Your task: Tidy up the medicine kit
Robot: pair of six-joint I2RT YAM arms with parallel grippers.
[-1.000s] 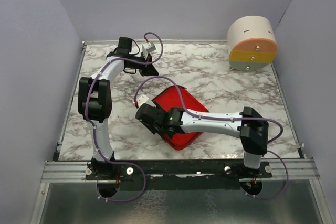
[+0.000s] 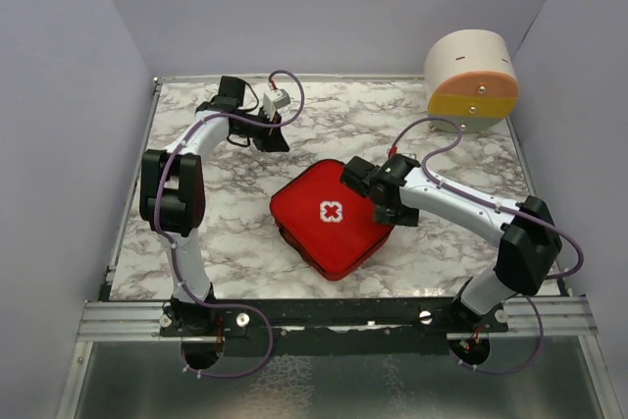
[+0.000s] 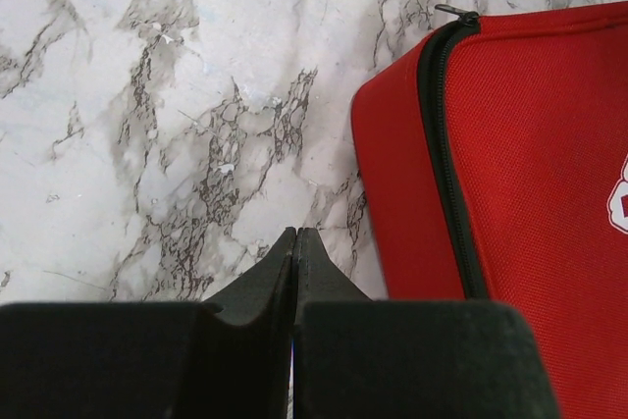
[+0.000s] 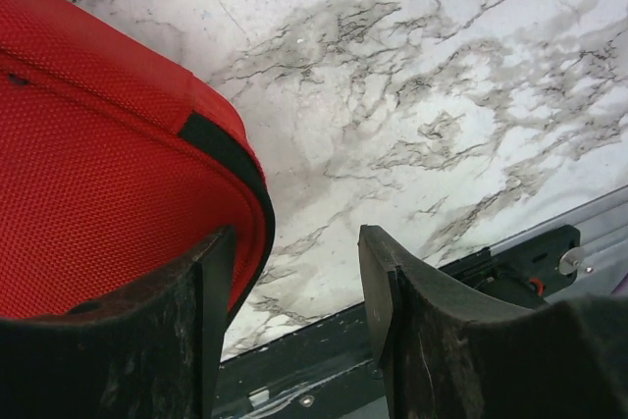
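A red zippered medicine kit [image 2: 324,233] with a white cross patch lies tilted on the marble table, lid up. In the left wrist view its zipper pull [image 3: 457,12] shows at a corner. My left gripper is shut with nothing visible between its fingers, over bare table beside the kit, upper left of it in the top view. My right gripper is open above the kit's right end; one finger is over the red fabric, the other over bare marble, with the kit's edge [image 4: 224,149] showing between them.
A rounded cabinet [image 2: 471,76] with coloured drawer fronts stands at the back right. The marble table [image 2: 172,272] is clear at the front left and along the back middle. Walls stand at the back and both sides.
My right arm has swung rightward, from the kit's left part across the lid to its right end. The left gripper has shifted slightly toward the front. The kit looks unmoved.
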